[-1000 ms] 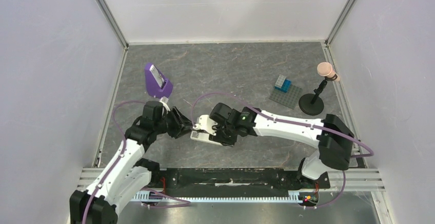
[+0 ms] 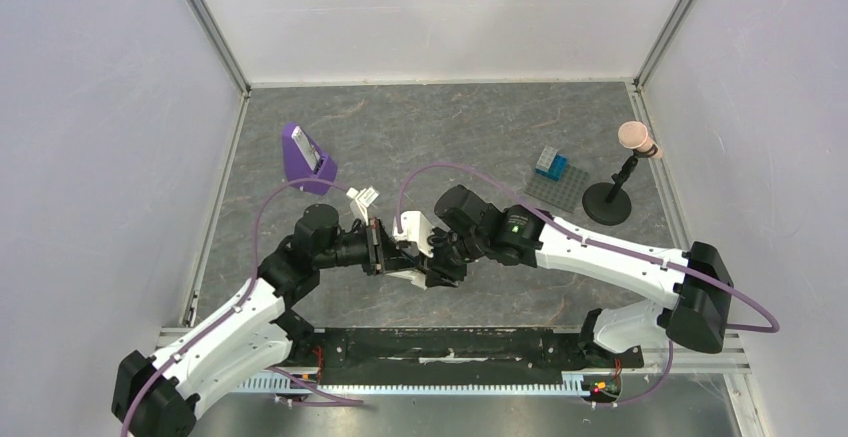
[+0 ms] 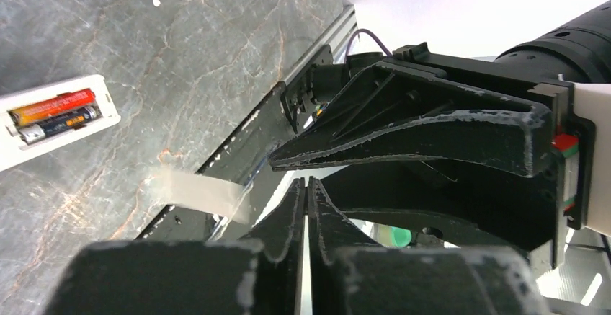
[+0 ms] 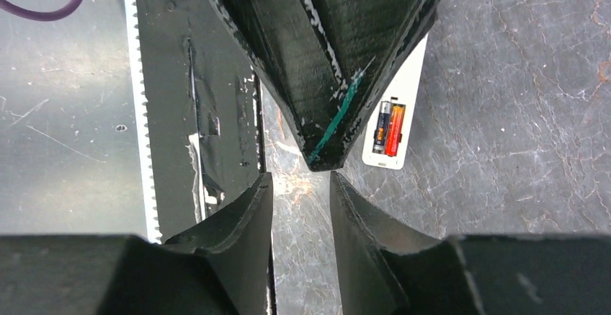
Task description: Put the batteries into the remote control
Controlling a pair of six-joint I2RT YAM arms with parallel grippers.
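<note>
The white remote lies on the grey table, a red battery and a black one side by side in its open compartment; it also shows in the right wrist view (image 4: 382,156). Both grippers are close together above the table, mostly hiding it from the top. My left gripper has its fingertips nearly meeting. My right gripper is part open, with nothing seen between its fingertips. A blurred pale strip (image 3: 202,191) shows beyond the left fingertips; I cannot tell what it is.
A purple stand (image 2: 300,167) stands back left. A grey baseplate with bricks (image 2: 558,187) and a black stand with a pink cup (image 2: 606,202) are at the right. The back middle is clear; the black front edge (image 2: 440,357) runs close by.
Over the last second both arms have moved right, the left one more, with its wrist turning. The grippers now hide more of the remote in the top view.
</note>
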